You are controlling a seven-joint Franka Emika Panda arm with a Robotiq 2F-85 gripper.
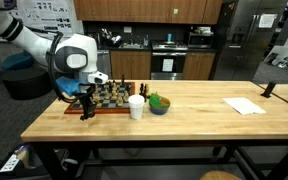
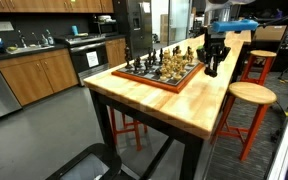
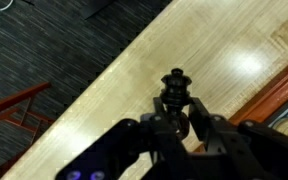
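A dark chess piece (image 3: 176,82) is pinched between the fingers of my gripper, its head pointing away from the fingers in the wrist view. Bare wooden tabletop shows beneath it. In exterior view 1 the gripper (image 1: 87,105) hangs low near the front edge of the chessboard (image 1: 109,111). Exterior view 2 has the gripper (image 2: 212,62) beside the board's frame (image 2: 174,86), off the squares. Whether the held piece touches the table is hard to tell. Light and dark pieces (image 2: 172,66) crowd the board.
To the right of the board stand a white cup (image 1: 136,106) and a bowl with green contents (image 1: 159,104). A sheet of paper (image 1: 244,105) lies farther right. The tabletop (image 1: 204,122) is clear between them. Stools (image 2: 251,94) stand beside the table.
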